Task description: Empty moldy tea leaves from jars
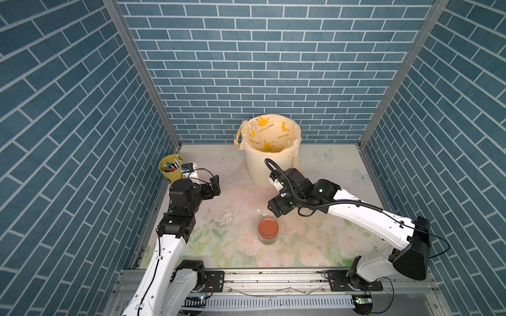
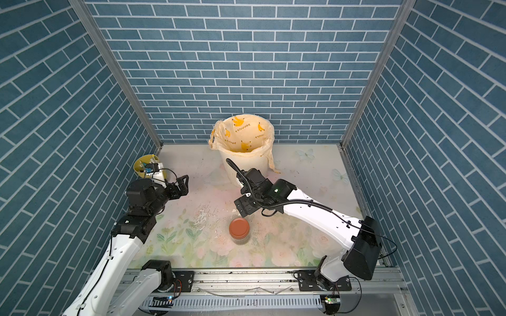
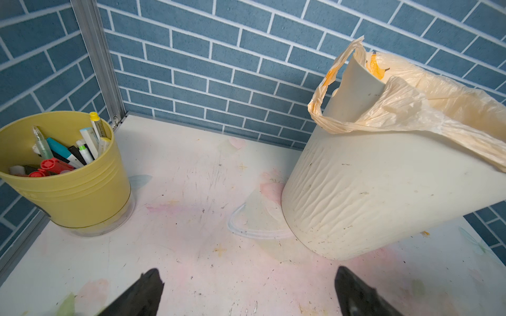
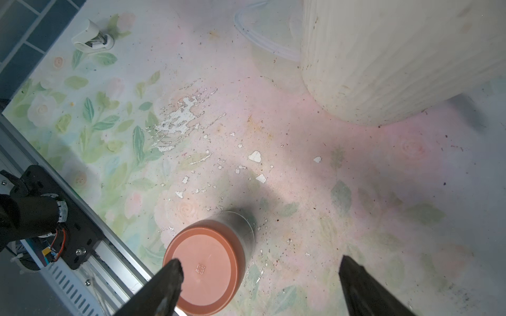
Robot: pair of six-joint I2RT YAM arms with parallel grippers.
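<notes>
A jar [image 1: 268,229] with an orange-red lid [image 4: 204,271] and clear sides stands upright near the front middle of the table; its contents cannot be made out. My right gripper is open above and behind the jar, which shows at the lower left of the right wrist view, partly covered by one finger. Nothing is between its fingers. Over the left part of the table, my left gripper is also open and empty. At the back middle stands a cream bin [image 1: 268,166] lined with a banana-print bag [image 2: 243,136].
A yellow bucket [image 3: 79,194] of pens stands at the back left. On the table lies a small white object [image 4: 93,38] toward the left. The tabletop [image 1: 232,158] has a clear piece of plastic on it between bucket and bin, and worn patches near the jar.
</notes>
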